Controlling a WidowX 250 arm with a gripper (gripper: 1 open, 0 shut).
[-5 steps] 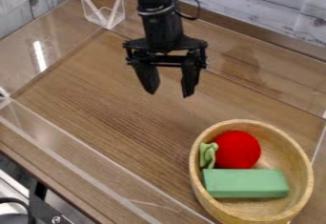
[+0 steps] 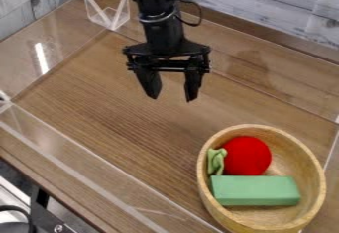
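Observation:
My black gripper (image 2: 172, 84) hangs over the middle of the wooden table, its two fingers wide open with no object visible between them. At the lower right a round wooden bowl (image 2: 298, 156) holds a red ball (image 2: 249, 156), a green block (image 2: 255, 190) and a small light-green crumpled item (image 2: 216, 161).
The table (image 2: 106, 118) is clear around and left of the gripper. White railing-like shapes stand at the top left. A pale wooden wall is at the upper right. The table's edge runs along the lower left, with a dark area beyond it.
The arm has shifted and turned slightly, with the gripper moving a little to the left. The bowl and its contents have not moved.

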